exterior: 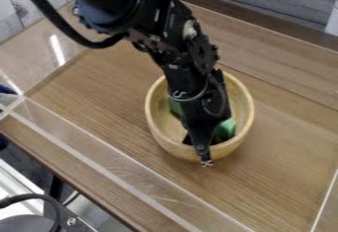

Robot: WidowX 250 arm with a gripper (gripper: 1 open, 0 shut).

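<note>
A light wooden-coloured bowl [166, 132] sits on the table, right of centre in the camera view. Green objects [226, 127] lie inside it, largely covered by the black arm. My gripper [203, 147] points down into the bowl from above, its tip at the near part of the bowl. Whether anything is between the fingers is hidden; the gripper looks shut.
The wooden table [106, 98] is clear to the left and right of the bowl. A clear strip runs along the near left edge, with dark equipment beyond at the lower left. A pale wall stands at the back.
</note>
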